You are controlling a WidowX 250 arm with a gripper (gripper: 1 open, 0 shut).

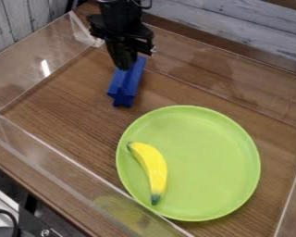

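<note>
My black gripper [121, 57] hangs at the upper middle, over the far end of a blue block [125, 86] lying on the wooden table. Its fingers look close together; whether they touch the block cannot be told. A yellow banana [152, 168] lies on the left part of a green plate [218, 162] in the near right of the table.
Clear plastic walls [25, 148] border the table. The wooden surface [64, 120] left of the block is bare, as is the area at the upper right. A dark cable shows at the bottom left corner.
</note>
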